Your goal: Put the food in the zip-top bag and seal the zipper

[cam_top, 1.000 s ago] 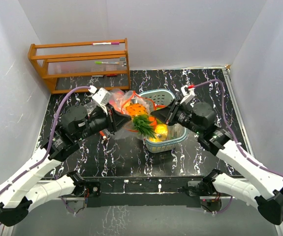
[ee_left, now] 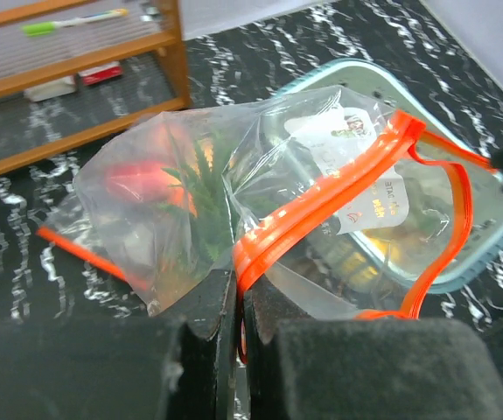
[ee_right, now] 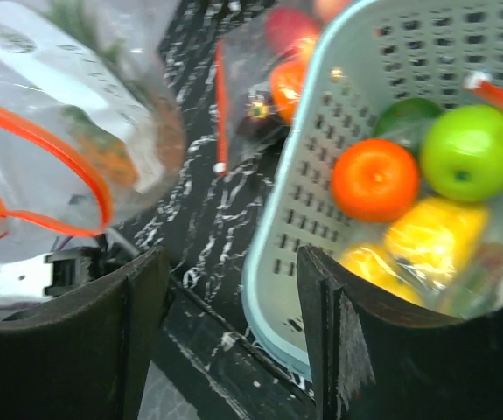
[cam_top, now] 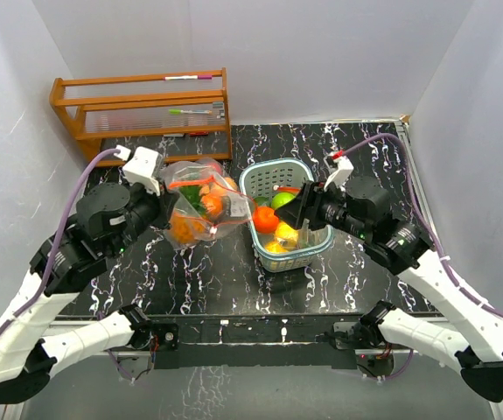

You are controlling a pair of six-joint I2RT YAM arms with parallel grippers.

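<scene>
A clear zip top bag (ee_left: 234,210) with an orange zipper rim hangs from my left gripper, which is shut on one side of that rim. The bag's mouth gapes toward the right. Inside it are orange food and green leaves (ee_left: 209,197), like a toy pineapple. My right gripper stands open over the basket's left side, with nothing between its fingers. In the top view the bag (cam_top: 207,206) is left of the right gripper (cam_top: 299,208), apart from it.
A grey-green basket (ee_right: 277,236) holds an orange (ee_right: 375,180), a green apple (ee_right: 471,153) and yellow food. Another filled bag (ee_right: 273,87) lies beside the basket. A wooden rack (cam_top: 76,122) stands at the back left; the counter's front is clear.
My left gripper has moved left, carrying the bag away from the basket. The pineapple-like food, leaves outward at the mouth before, is now within the bag. My right gripper has barely shifted and no longer touches the rim.
</scene>
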